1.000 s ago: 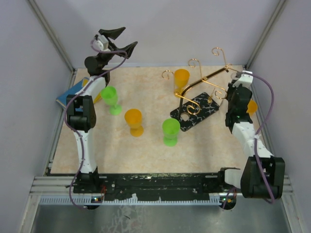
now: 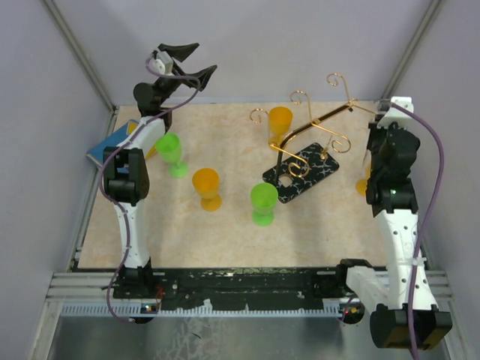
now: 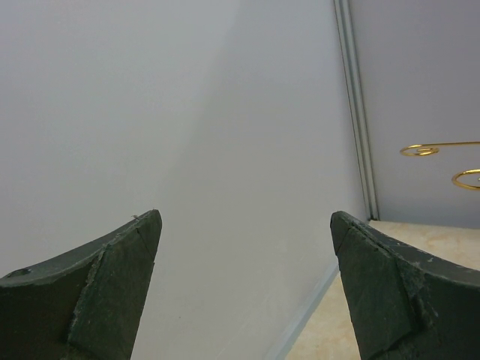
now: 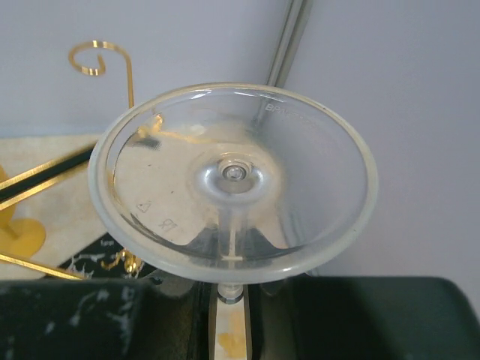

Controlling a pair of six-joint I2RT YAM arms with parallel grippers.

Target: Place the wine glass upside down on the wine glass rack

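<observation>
In the right wrist view my right gripper is shut on the stem of a clear wine glass [image 4: 315, 240], whose round foot faces up toward the camera; the bowl below is mostly hidden. In the top view that gripper [image 2: 382, 120] is at the right end of the gold wine glass rack [image 2: 315, 124], which has curled hooks on a dark bar and stands on a black marbled base [image 2: 322, 169]. My left gripper [image 2: 191, 64] is open and empty at the back left, away from the rack; its wrist view shows wall and rack curls.
Orange cups [image 2: 205, 182] [image 2: 280, 120] and green cups [image 2: 263, 199] [image 2: 169, 150] stand on the beige table [image 2: 225, 240]. An orange cup [image 2: 361, 187] is partly behind the right arm. Blue and yellow items [image 2: 105, 150] lie at the far left. The front middle is clear.
My right arm has shifted upward and, in the top view, toward the front over the last second, carrying the glass. The left arm has barely moved, and the cups are still.
</observation>
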